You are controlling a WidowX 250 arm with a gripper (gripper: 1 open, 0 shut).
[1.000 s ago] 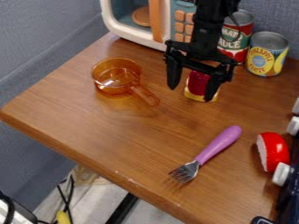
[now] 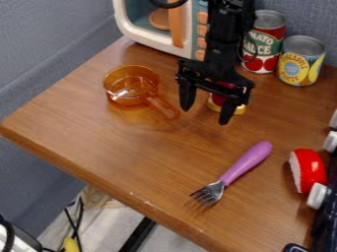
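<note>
My black gripper (image 2: 206, 102) stands open over the table, its two fingers spread to either side in front of a small red object with a yellow base (image 2: 232, 107), which it partly hides. An amber transparent pot (image 2: 128, 87) with its handle toward the lower right sits to the left of the gripper. A fork with a purple handle (image 2: 243, 164) lies in the front right part of the table.
A toy microwave (image 2: 145, 30) and two cans (image 2: 301, 61) stand at the back. A red-and-white object (image 2: 305, 170) and dark items line the right edge. The wooden table (image 2: 105, 148) is clear at front left.
My gripper is further down and slightly left since about a second ago. The other things have not visibly moved.
</note>
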